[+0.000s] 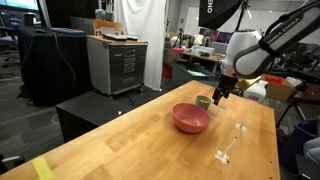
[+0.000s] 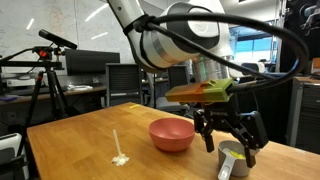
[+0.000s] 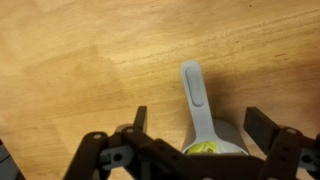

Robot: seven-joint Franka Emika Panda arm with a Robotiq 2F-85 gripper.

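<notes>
My gripper stands open in the wrist view, its dark fingers apart on both sides of a light grey handle. That handle (image 3: 195,87) juts from a grey cup (image 3: 229,134) with something yellow-green inside, partly hidden beneath the gripper. In exterior view 2 the cup (image 2: 240,162) is on the wooden table close to the fingertips, and the pale handle leans over its rim toward the camera. A pinkish-red bowl (image 2: 171,133) rests behind and to the left of the cup there.
Another light utensil (image 1: 229,150) lies on the table, apart from the bowl. Much of the wooden table (image 1: 110,145) is bare to the left of the bowl in exterior view 1. A dark cabinet (image 1: 117,65) stands behind the table.
</notes>
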